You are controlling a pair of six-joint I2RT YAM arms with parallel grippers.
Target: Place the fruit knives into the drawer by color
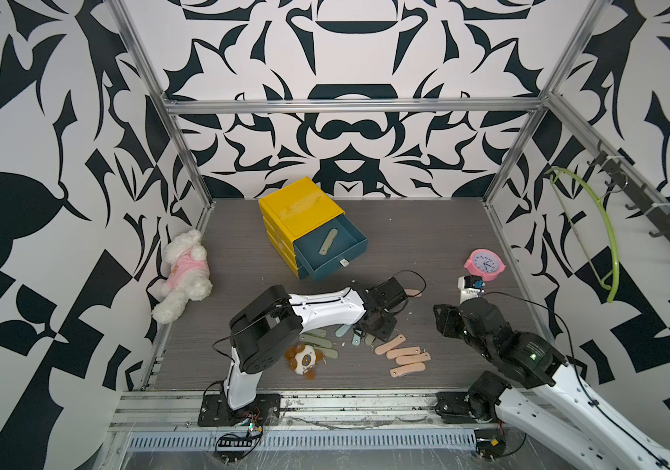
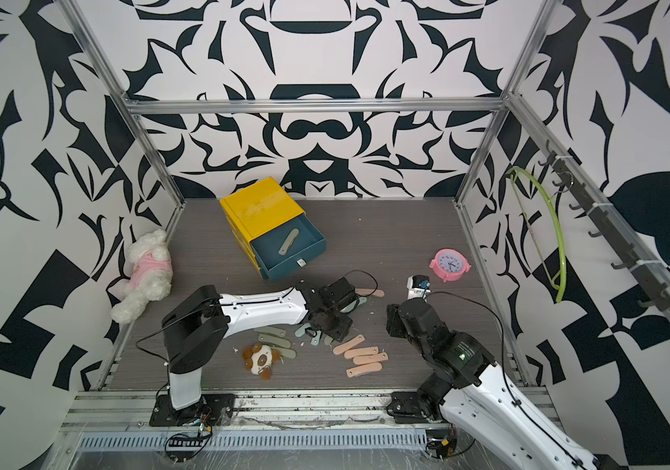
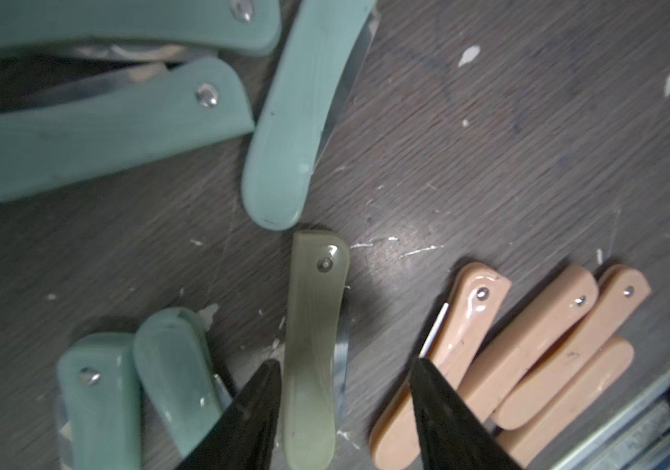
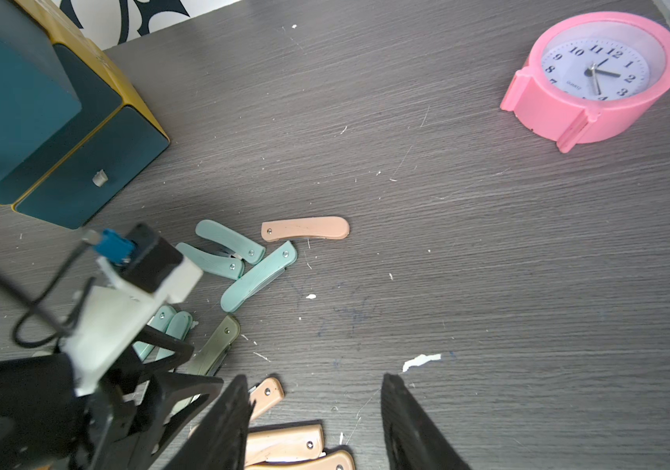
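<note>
One olive fruit knife lies in the pulled-out teal drawer of the yellow unit. My left gripper hangs open over an olive knife, which lies on the table just beyond and between its fingertips. Around it lie several teal knives and several salmon knives; more olive knives are at the lower left in the top left view. A lone salmon knife lies farther back. My right gripper stands apart at the right, nothing between its fingers, partly open.
The pink clock sits at the back right. A brown-white plush toy lies by the front knives, a white bear at the left wall. The table's middle right is fairly clear.
</note>
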